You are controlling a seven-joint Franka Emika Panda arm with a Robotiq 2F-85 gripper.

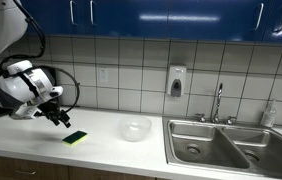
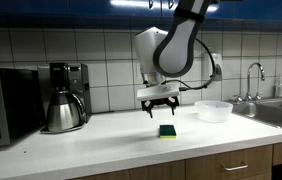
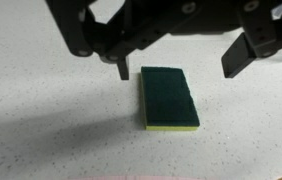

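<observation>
A sponge (image 1: 75, 138) with a dark green top and yellow-green underside lies flat on the white counter. In the wrist view the sponge (image 3: 169, 97) sits below my gripper, whose two fingers stand wide apart on either side of it. The second exterior view shows the gripper (image 2: 161, 110) hanging above the sponge (image 2: 167, 131), with a gap between them. Nothing is held in the open fingers.
A clear bowl (image 1: 136, 129) stands to the right of the sponge, and beyond it is a double sink (image 1: 221, 147) with a faucet. A coffee maker (image 2: 67, 98) and a microwave (image 2: 9, 104) stand on the left in the second exterior view. Counter around the sponge is bare.
</observation>
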